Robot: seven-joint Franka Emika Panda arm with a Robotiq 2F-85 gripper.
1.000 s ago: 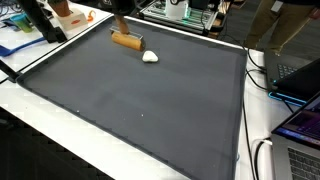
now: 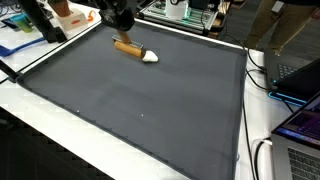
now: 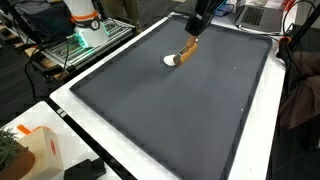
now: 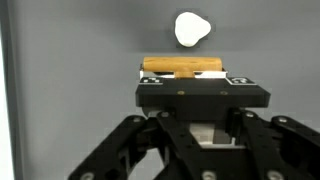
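Observation:
A wooden hammer-like piece [image 2: 128, 47] has a thick light-brown head and a short orange handle. My gripper is shut on that handle, with the head lying crosswise just beyond the fingertips in the wrist view. In exterior view 2 the handle rises from the head [image 3: 184, 53] into the dark gripper. Beside the head, but apart from it in the wrist view, a small white rounded object [image 4: 191, 29] lies on the dark grey board [image 2: 150, 105]. Whether the head touches the board is hard to tell.
Most of the board is bare. Cables and a laptop [image 2: 297, 158] stand along the right in exterior view 1. Clutter, including a blue item [image 2: 22, 25], fills the far left. An orange-and-white object [image 3: 38, 155] stands near the front left in exterior view 2.
My gripper and the wooden piece have shifted slightly toward the white object and the near side in exterior view 1. The white object has stayed in place.

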